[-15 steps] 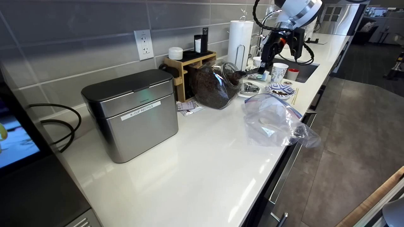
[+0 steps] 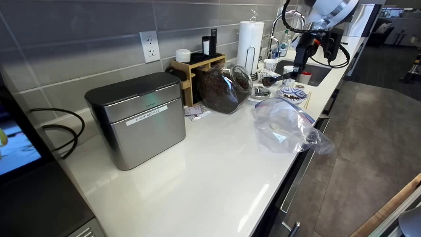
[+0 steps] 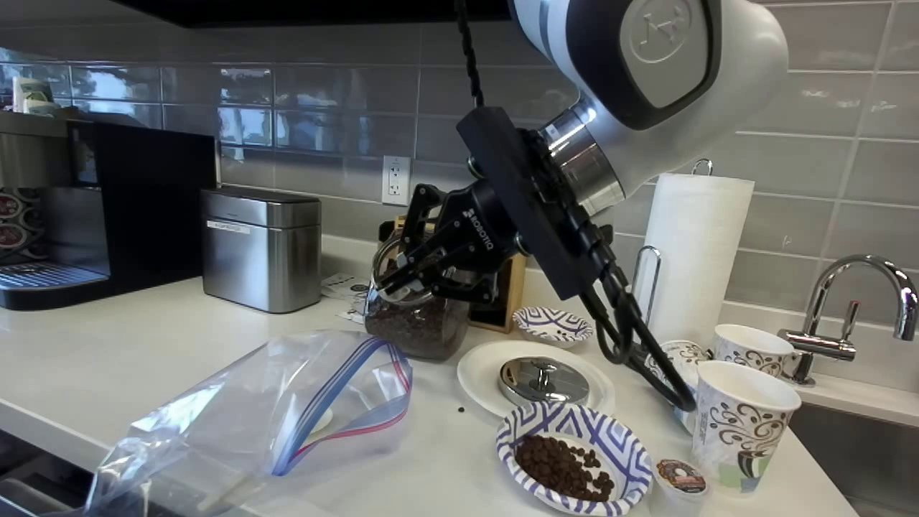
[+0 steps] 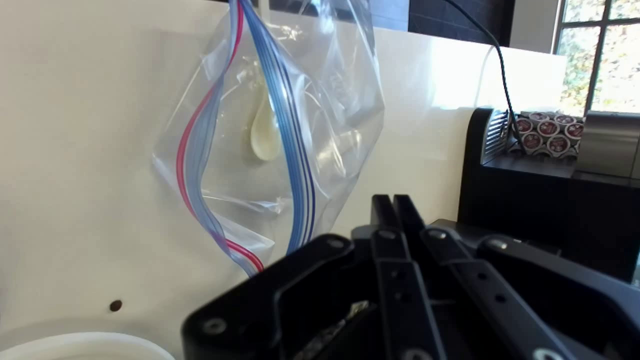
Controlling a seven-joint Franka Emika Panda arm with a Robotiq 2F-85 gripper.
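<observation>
A dark scoop (image 2: 270, 81) extends leftward from my gripper (image 2: 295, 74), which is shut on its handle. The scoop's bowl is in the air, to the right of the jar's mouth; brownish contents seem to show in it. The tilted glass jar (image 2: 223, 94) is mostly full of coffee beans. In exterior view 2 my gripper (image 3: 388, 286) overlaps the jar (image 3: 418, 329), and the scoop cannot be made out. The blue-patterned paper bowl (image 3: 633, 448) has a pile of coffee beans (image 3: 551, 465) in it. In the wrist view the fingers (image 4: 384, 210) are together.
An open zip bag (image 3: 228, 405) with a pale spoon (image 4: 265, 133) inside lies near the counter's front edge. The jar's metal lid (image 3: 544, 380) sits on a white plate (image 3: 482, 379). Paper cups (image 3: 742, 422), a coffee pod (image 3: 680, 477) and the sink (image 2: 323, 75) are nearby.
The gripper and scoop have moved right, away from the jar. The scoop's bowl was at the jar's mouth earlier and is now clear of it. Jar, bag and paper bowl have stayed put.
</observation>
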